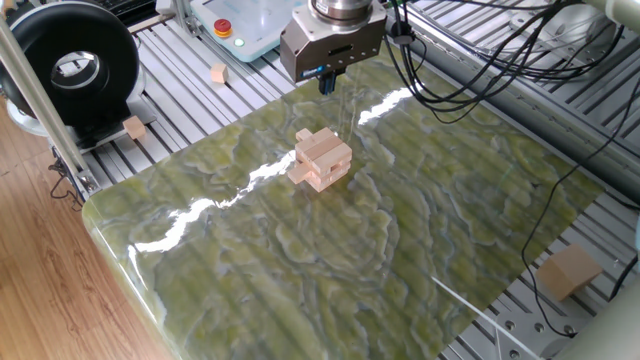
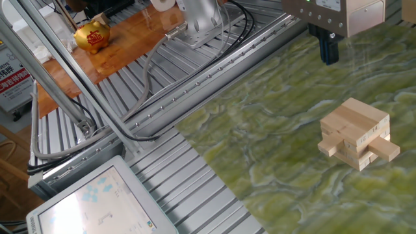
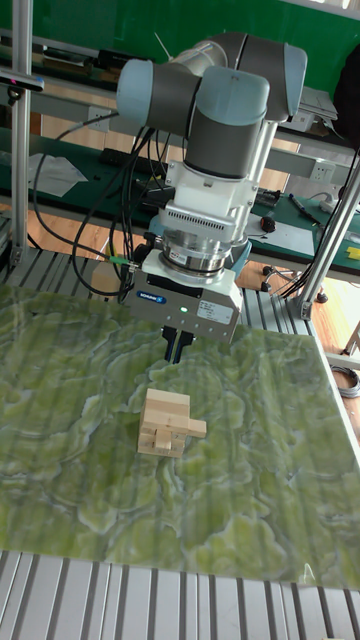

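Observation:
A compact stack of pale wooden blocks (image 1: 324, 158) rests near the middle of the green marbled mat (image 1: 250, 270). In exterior view 2 the same stack (image 2: 355, 123) has two block ends sticking out from its sides. Above the mat, apart from the stack and towards the robot's base, hangs my gripper (image 3: 175, 358). Its dark fingers point down and stand close together, with nothing visible between them. In exterior view 2 the gripper (image 2: 330, 63) is likewise clear of the wood, higher than the stack's top.
A larger wooden block (image 1: 569, 272) lies off the mat at the right, and small blocks (image 1: 219, 74) sit beyond its far left edge. Black cables (image 1: 470, 60) loop beside the arm. Around the stack the mat is bare.

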